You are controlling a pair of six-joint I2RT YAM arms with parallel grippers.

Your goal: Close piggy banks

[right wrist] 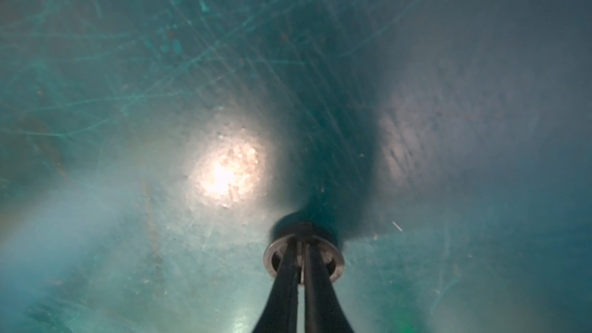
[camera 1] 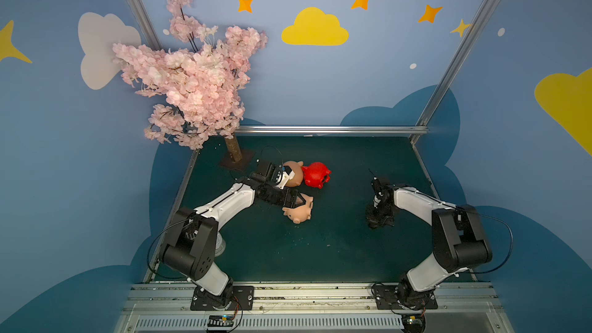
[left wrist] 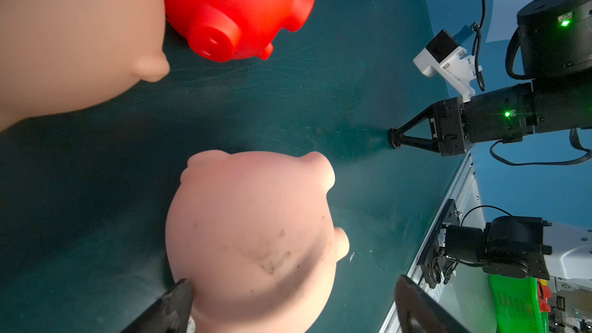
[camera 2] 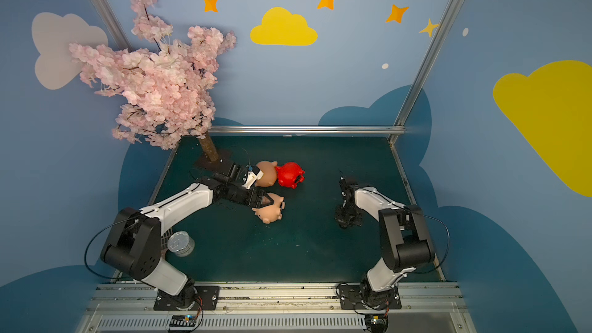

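A light pink piggy bank (left wrist: 252, 228) lies in the middle of the green floor, with my left gripper over it, fingers spread apart on either side; the left finger appears close against its surface, the right one apart. A tan piggy bank (left wrist: 74, 37) and a red piggy bank (left wrist: 234, 6) lie side by side behind it. My right gripper is shut at floor level to the right of the banks, a small dark round object at its fingertips.
A blossom tree (camera 1: 185, 92) stands at the back left. A round clear container (camera 2: 180, 243) sits beside the left arm's base. The floor between the banks and my right gripper is clear, as is the front middle.
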